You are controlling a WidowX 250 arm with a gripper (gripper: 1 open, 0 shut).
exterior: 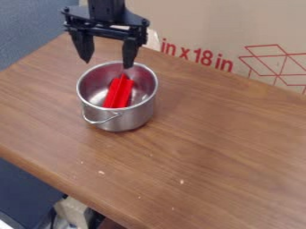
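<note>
My black gripper point(106, 49) hangs open at the top left of the camera view, its two fingers spread wide above the back rim of a silver metal pot point(138, 111). Inside the pot lies a red elongated object point(118, 92), tilted along the pot's depth. A wire handle rests against the pot's front side. Nothing shows between the fingers.
The wooden table point(216, 161) is clear to the right and in front. A pale board point(239, 31) with red printed lettering stands along the back. A grey-blue surface lies beyond the table's left edge, and some hardware shows below its lower-left edge.
</note>
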